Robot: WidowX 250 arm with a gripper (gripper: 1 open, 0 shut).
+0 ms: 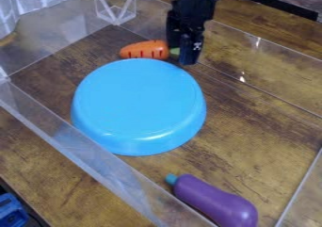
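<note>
My black gripper (186, 48) reaches down at the top of the view, open, its fingertips low beside the green top of an orange toy carrot (143, 50). A large blue upturned plate or lid (138, 105) lies in the middle of the wooden floor. A purple toy eggplant (217, 200) lies at the bottom right. Whether anything sits between the fingers is hard to tell, as the green piece is partly hidden.
Clear plastic walls (51, 129) border the area. The wooden floor right of the blue piece is clear. A blue object (10, 212) sits outside at the lower left corner.
</note>
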